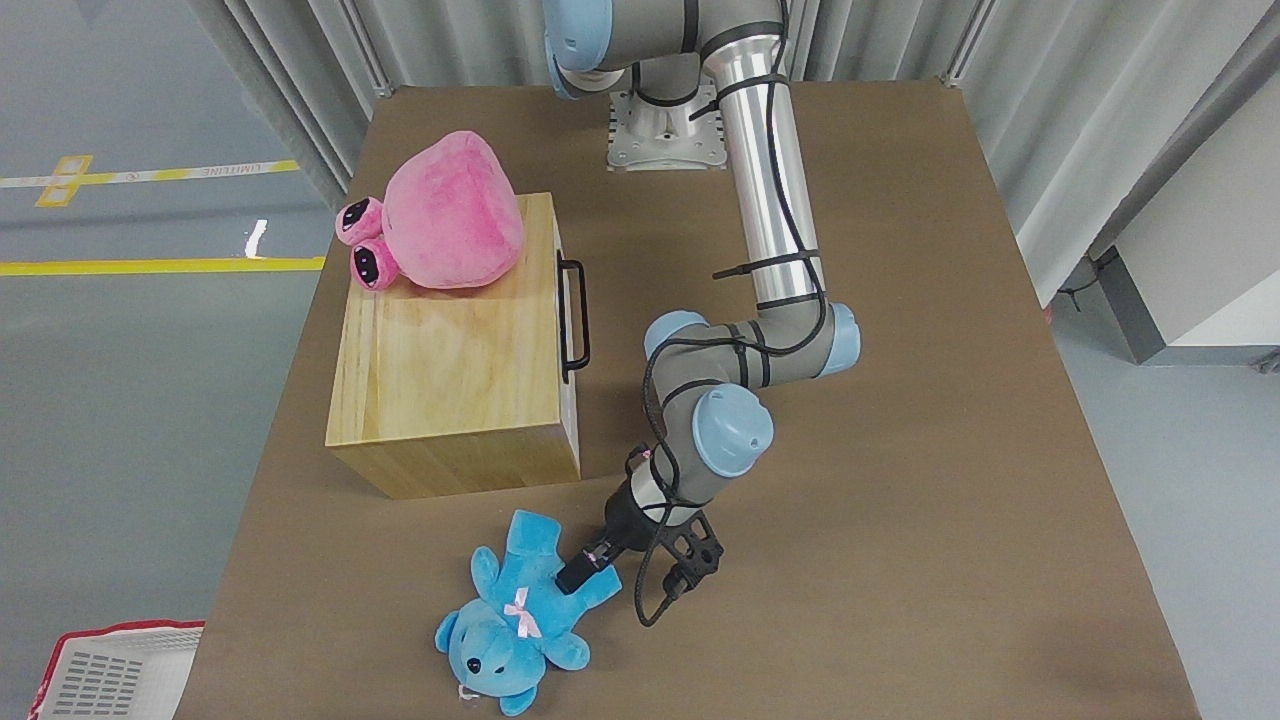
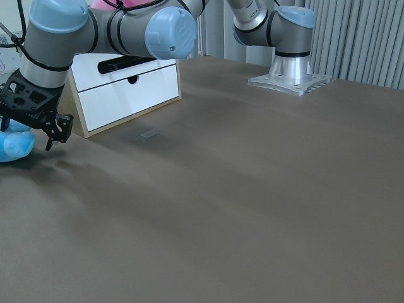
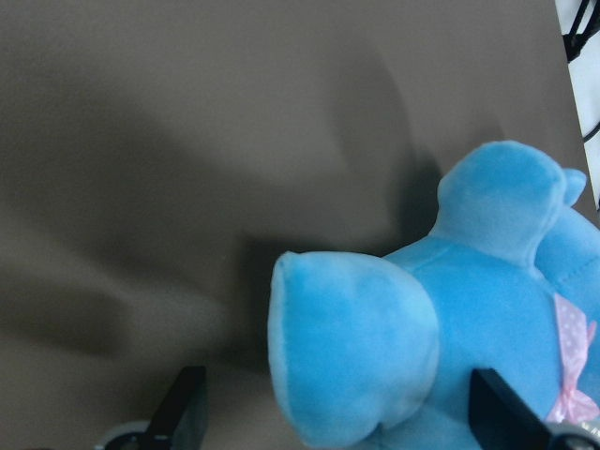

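Observation:
A light blue plush bear point(image 1: 510, 642) with a pink bow lies on its back near the table's front. Just over its legs hovers my gripper point(image 1: 576, 570); in the wrist view its two dark fingertips stand wide apart, one over the bear's body point(image 3: 497, 309), the other over bare table left of the leg, so the gripper is open. The left view shows only part of the bear point(image 2: 14, 142), behind the gripper.
A wooden cabinet point(image 1: 444, 372) with a black handle stands behind the bear, a pink plush toy point(image 1: 450, 210) on top. A white basket point(image 1: 114, 672) is off the table at front left. The table's right half is clear.

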